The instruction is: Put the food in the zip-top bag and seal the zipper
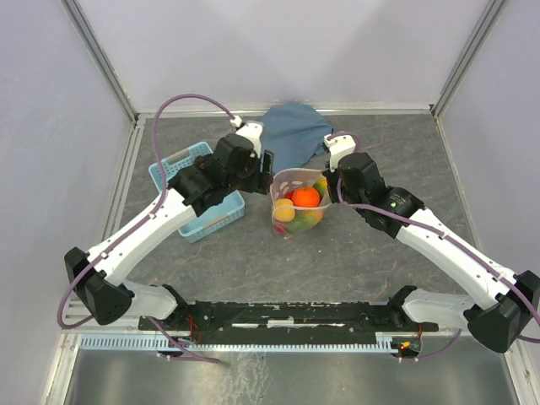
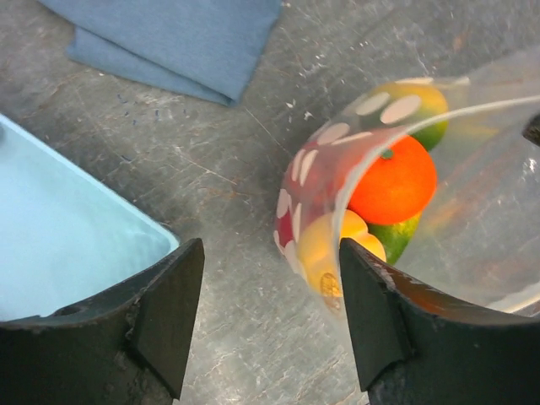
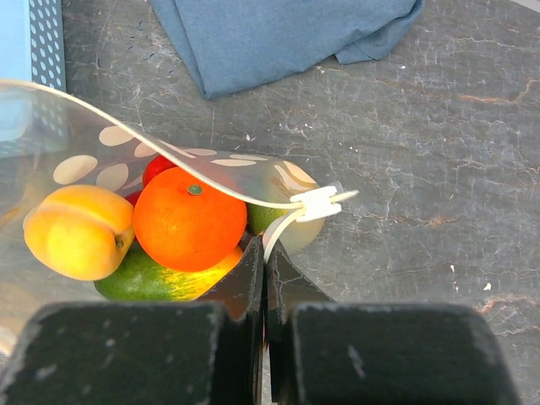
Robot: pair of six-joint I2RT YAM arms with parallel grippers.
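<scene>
A clear zip top bag (image 1: 293,176) stands with its mouth spread and pieces of food inside. An orange (image 3: 191,218), a yellow-orange piece (image 3: 78,230), a green-yellow piece (image 3: 160,277) and something red (image 3: 155,170) show within. My right gripper is shut on the bag's rim, near the white slider (image 3: 317,203). On the bag's other side, my left gripper has its fingers apart with part of the bag's side and bare table visible between them. One of its fingers (image 2: 359,278) lies close against the bag's rim; contact cannot be made out.
Left of the bag sits a light blue basket (image 1: 212,221), partly under my left arm; some of its inside is hidden. A folded blue cloth (image 1: 291,135) lies behind the bag. Table space in front and to the right is free.
</scene>
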